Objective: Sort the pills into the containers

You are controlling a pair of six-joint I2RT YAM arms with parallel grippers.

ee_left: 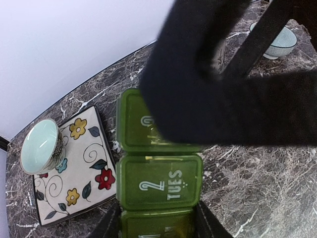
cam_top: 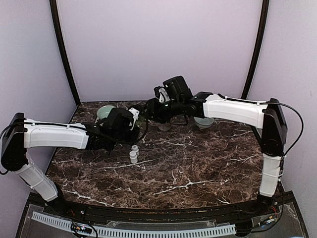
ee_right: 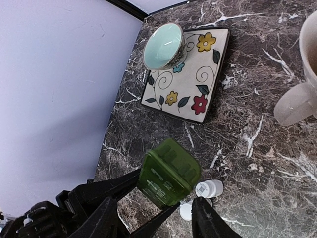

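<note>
A green weekly pill organizer, one lid reading "2 TUES", is held upright above the table in my left gripper, shut on it; it shows at centre in the top view (cam_top: 140,119) and lower centre in the right wrist view (ee_right: 168,171). My right gripper hangs open just beside the organizer, its dark body partly over the upper compartments in the left wrist view. Two small white bottles (cam_top: 133,157) (ee_right: 209,188) stand on the table below.
A flowered square plate (ee_right: 183,89) with a pale cup (ee_right: 159,44) lies at the back left. A white mug (ee_right: 297,101) stands to its right, and a bowl (cam_top: 203,122) at the back right. The front of the table is clear.
</note>
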